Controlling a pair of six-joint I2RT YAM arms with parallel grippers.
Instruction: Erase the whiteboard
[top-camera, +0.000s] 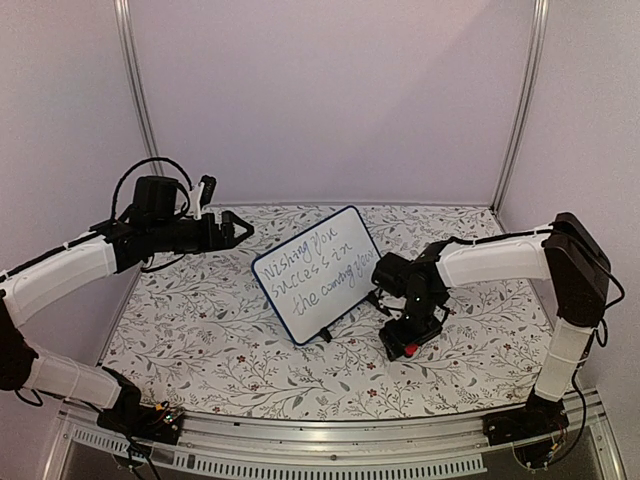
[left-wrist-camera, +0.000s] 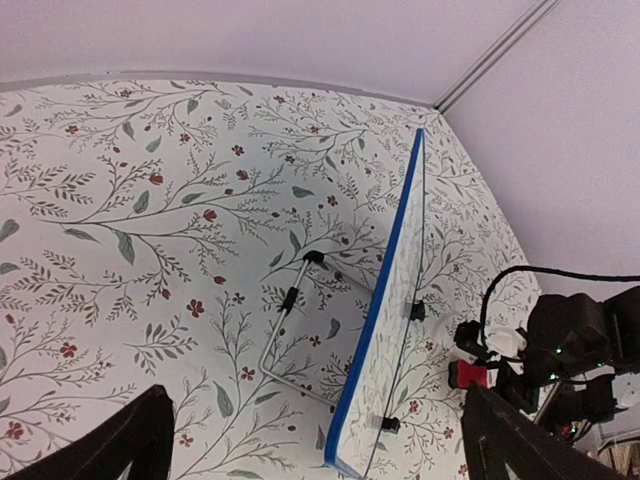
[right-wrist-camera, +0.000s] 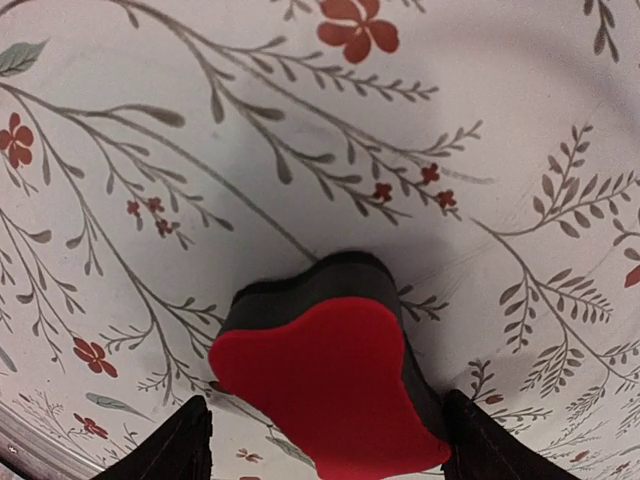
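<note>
The whiteboard (top-camera: 318, 275), blue-rimmed and tilted, stands mid-table with three lines of handwriting on its face. A red-topped eraser with a dark body (right-wrist-camera: 320, 370) lies on the patterned tabletop. My right gripper is over it, the eraser between its parted fingers. The right finger (right-wrist-camera: 470, 435) is at or very near the eraser's side, while a gap shows beside the left one. From above, that gripper hides most of the eraser (top-camera: 410, 350). Left of the board, my left gripper (top-camera: 236, 230) hangs open and empty.
Behind the whiteboard a thin wire stand (left-wrist-camera: 272, 345) props it up. Small black clips (top-camera: 325, 334) sit along its lower edge, close to the right arm. The tabletop is clear at front left, and a metal rail (top-camera: 300, 425) runs along the front.
</note>
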